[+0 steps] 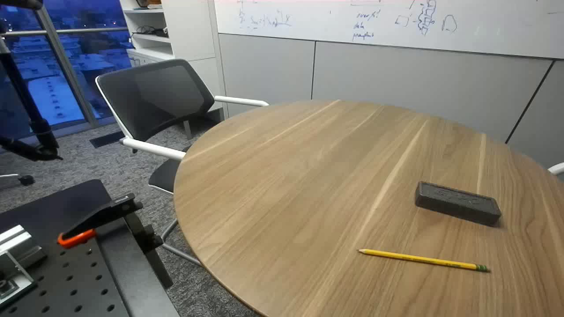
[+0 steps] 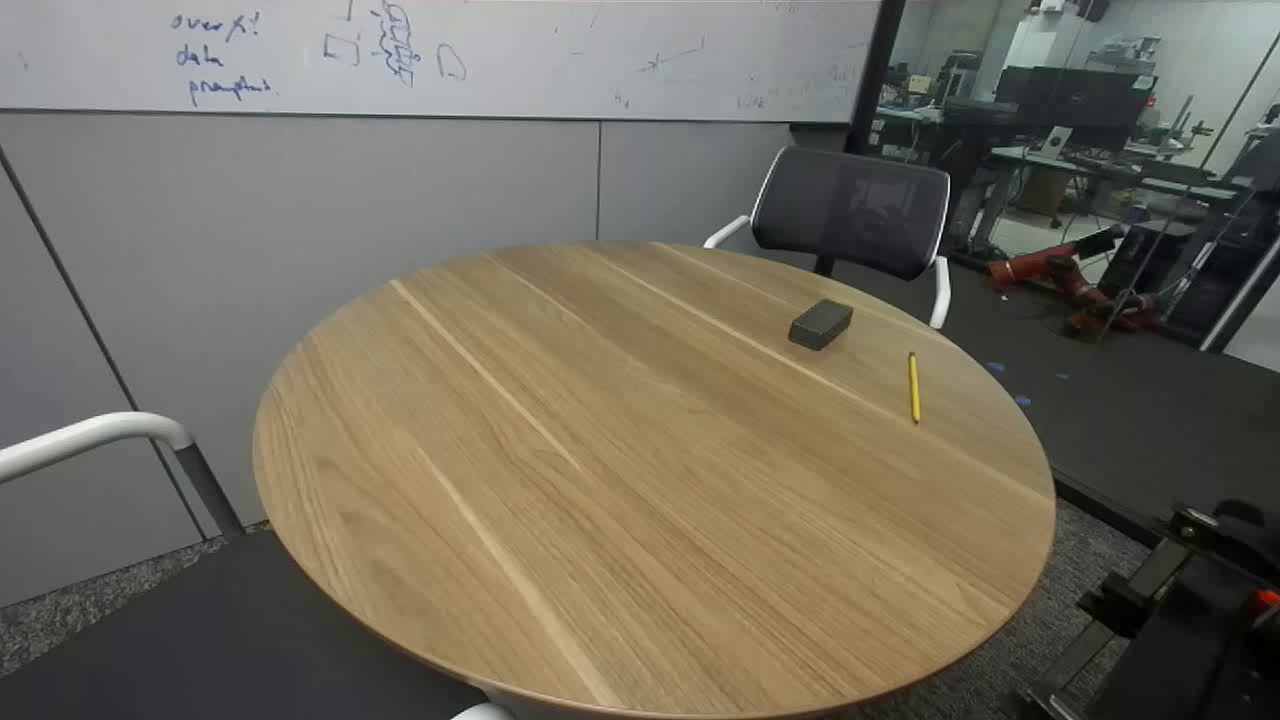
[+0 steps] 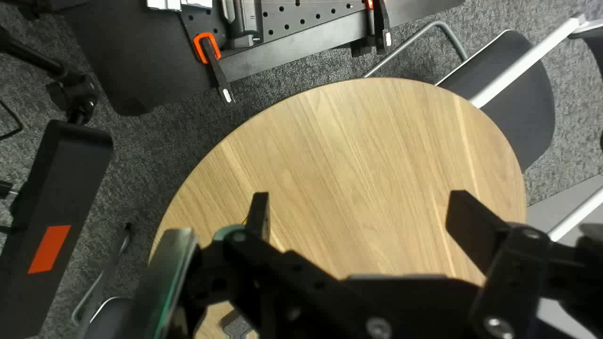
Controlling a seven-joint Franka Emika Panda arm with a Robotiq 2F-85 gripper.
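On the round wooden table lie a dark grey block like a whiteboard eraser and a yellow pencil. The pencil is apart from the block, its green-banded end toward the right in exterior view 1. Exterior view 2 has the eraser and the pencil near the table's far right side. In the wrist view, my gripper is open high over the table, its fingers wide apart and nothing between them. There the eraser is mostly hidden below my gripper, and hardly any of the pencil shows. Neither exterior view shows my gripper.
Beside the table stands a black bench with an orange-handled clamp. Mesh chairs, one at the left and another at the back, stand close to the rim. Most of the tabletop is bare.
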